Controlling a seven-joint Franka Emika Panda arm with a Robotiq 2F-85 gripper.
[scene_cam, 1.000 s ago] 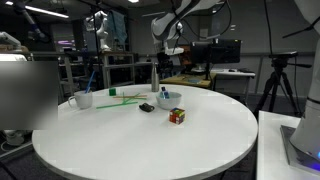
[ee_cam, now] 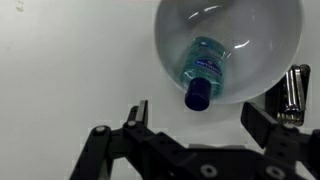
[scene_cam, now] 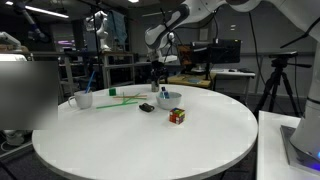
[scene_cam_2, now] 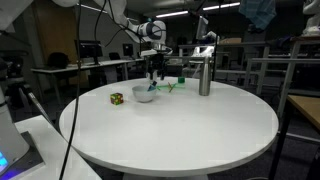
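A white bowl fills the top right of the wrist view. Inside it lies a small teal bottle with a dark blue cap, tilted so the cap points at my gripper. The fingers stand wide apart at the bowl's near edge, with nothing held between them. In exterior view 1 the gripper hangs over the far side of the bowl, and only a bit of blue shows within the bowl. Exterior view 2 has the bowl near the table's middle.
Close to the bowl are a colourful puzzle cube and a small black and silver object. A white mug stands at the left, a tall metal bottle farther off. The table's front is clear.
The arm has come down and slightly left in exterior view 1, bringing my gripper lower near the bowl. The objects on the table have not moved.
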